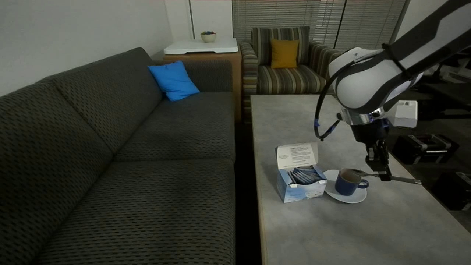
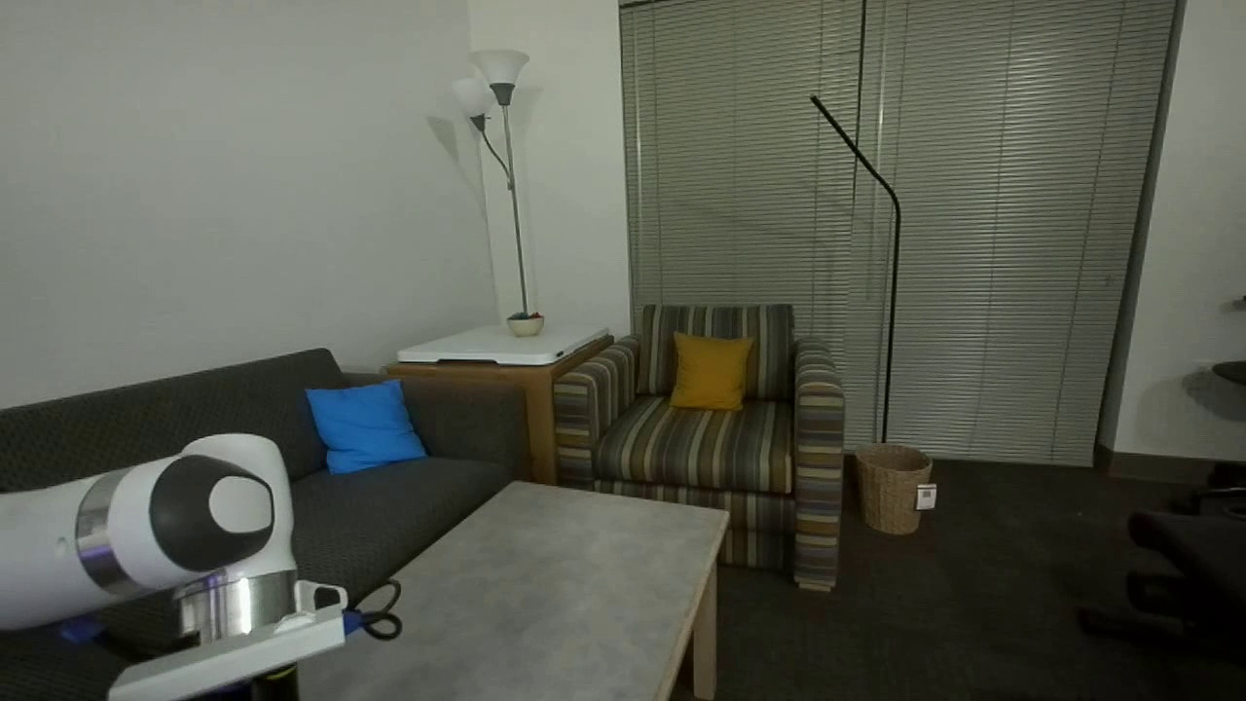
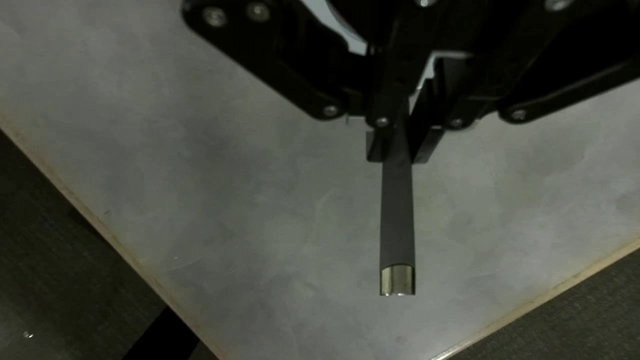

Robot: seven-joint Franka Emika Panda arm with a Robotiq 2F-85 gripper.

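Observation:
A metal spoon [image 3: 397, 222] is clamped between my fingers, its flat grey handle pointing away from the fingers in the wrist view. In exterior view 1 my gripper [image 1: 384, 176] is shut on that spoon, held roughly level to the right of a blue mug [image 1: 345, 185]. The spoon's bowl end lies at the mug's far right rim in that view; whether it is above or behind the mug I cannot tell. Under the mug is a white saucer [image 1: 358, 197]. Exterior view 2 shows only part of the arm, with the fingers out of sight.
Left of the saucer stands an opened light-blue box [image 1: 303, 191] of packets, lid raised. The grey table [image 1: 309, 234] is bare toward the front and the back. A dark sofa [image 1: 176, 198] runs along its left side; the table's right edge is close to the spoon's handle end.

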